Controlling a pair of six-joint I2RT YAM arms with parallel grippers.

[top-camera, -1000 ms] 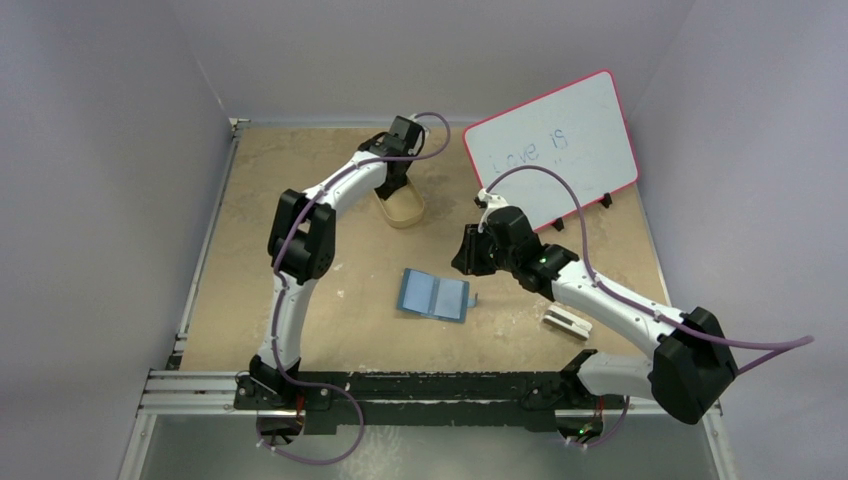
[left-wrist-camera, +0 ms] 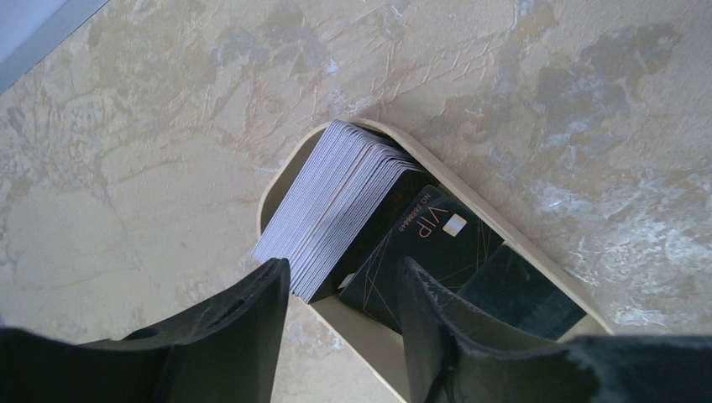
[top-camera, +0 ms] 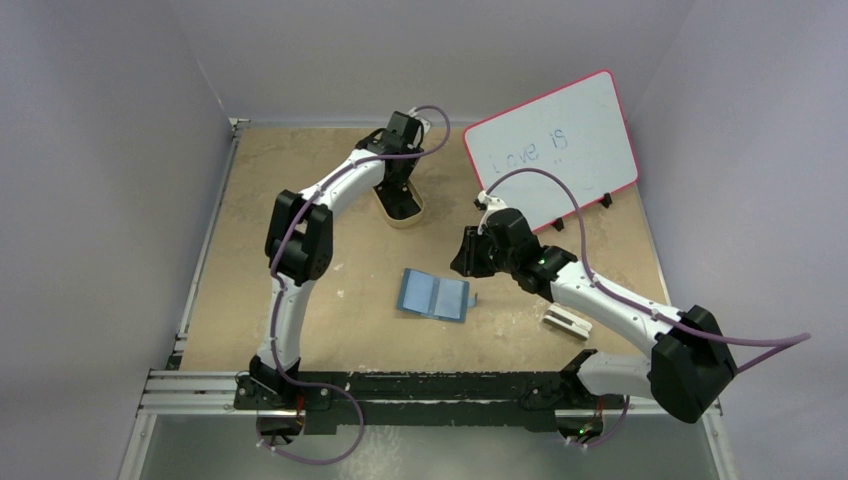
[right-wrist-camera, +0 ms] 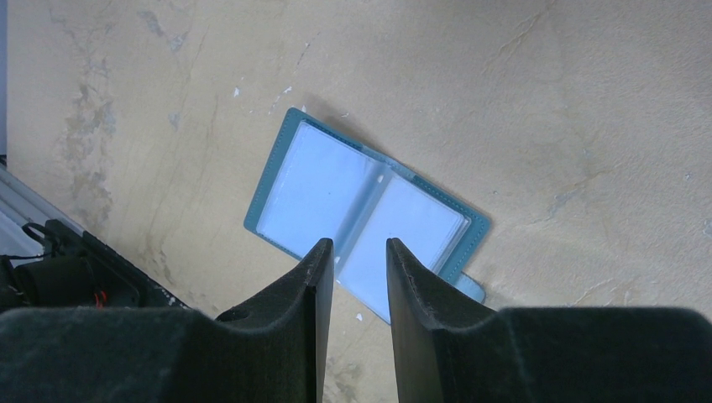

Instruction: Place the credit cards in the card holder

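In the left wrist view a cream oval container (left-wrist-camera: 459, 185) holds a stack of cards (left-wrist-camera: 323, 210) standing on edge at one end, with black cards (left-wrist-camera: 411, 252) lying flat beside them, one marked VIP. My left gripper is over the container, fingers parted, nothing between them. The open blue card holder (right-wrist-camera: 327, 185) with clear sleeves lies on the table in the right wrist view. My right gripper hangs above it, fingers parted and empty. In the top view the container (top-camera: 408, 221) is at the back, the holder (top-camera: 420, 292) near the front middle.
A whiteboard (top-camera: 550, 150) with writing stands at the back right. A small white-and-black object (top-camera: 566, 322) lies at the front right, under the right arm's side. The left part of the table (top-camera: 240, 250) is clear.
The left arm has shifted slightly over the container, and dark cards now show in the part of it that looked bare about a second ago. The right arm has barely moved.
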